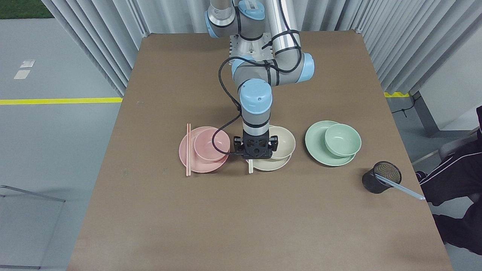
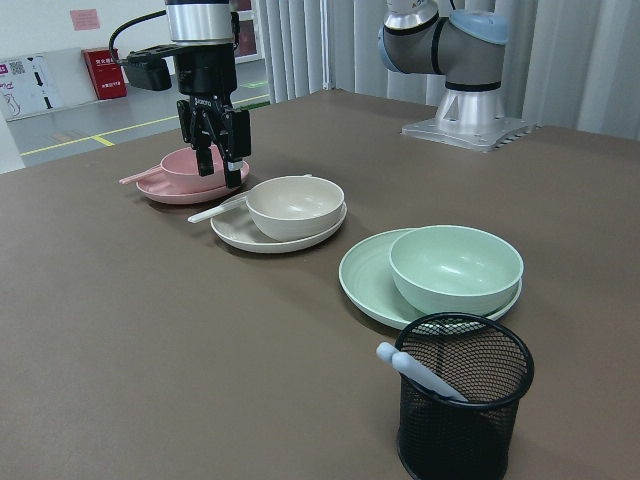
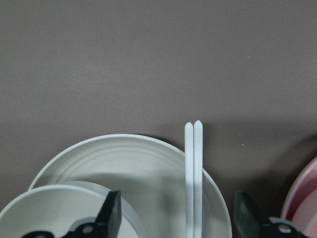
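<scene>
My gripper (image 1: pixel 255 151) hangs low over the middle setting; in the left view (image 2: pixel 215 160) it looks open. In the wrist view its two fingers straddle a pair of white chopsticks (image 3: pixel 197 183) lying on the cream plate (image 3: pixel 158 163), with nothing gripped. A cream bowl (image 3: pixel 49 213) sits on that plate. To the left stand a pink plate and pink bowl (image 1: pixel 210 142) with pink chopsticks (image 1: pixel 188 165).
A green plate (image 1: pixel 316 149) with a green bowl (image 1: pixel 343 137) stands to the right. A black mesh cup (image 1: pixel 375 183) holding white chopsticks (image 1: pixel 406 191) is near the right edge. The front of the table (image 1: pixel 253 226) is clear.
</scene>
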